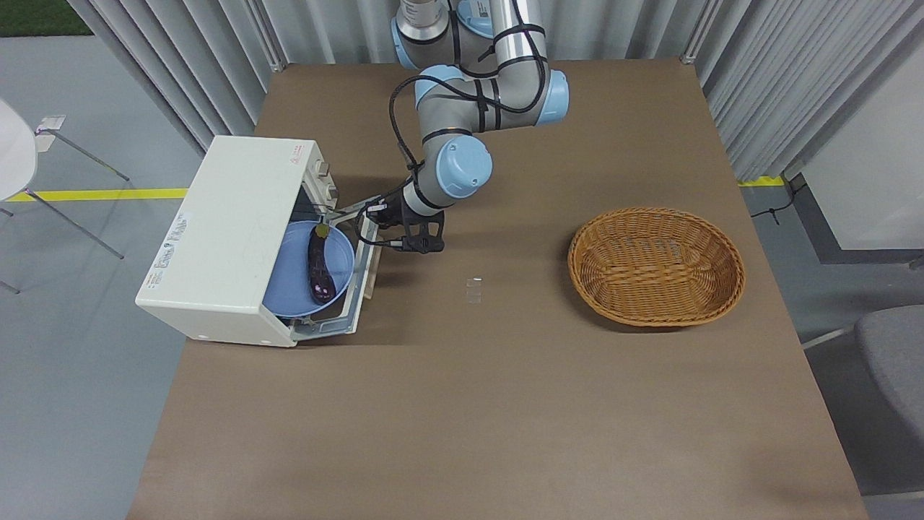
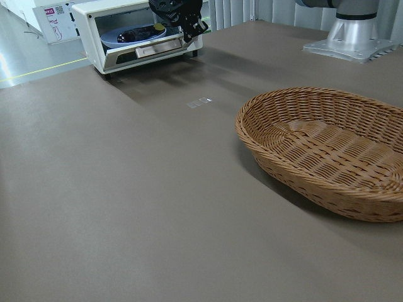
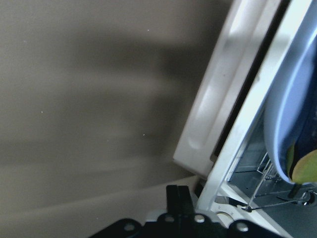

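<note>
A white toaster oven (image 1: 225,234) stands on the table with its front door (image 2: 157,49) partly swung up, tilted. Inside, a blue plate (image 1: 288,282) holds a dark eggplant (image 1: 317,269) with a green stem, close at the right of the wrist view. My gripper is at the door, beside its handle and edge; its fingertips look together, and whether anything is between them cannot be made out.
A wicker basket (image 1: 654,264) sits on the table's right side. The middle and front of the brown table (image 1: 476,416) are clear apart from small clear patches near the middle.
</note>
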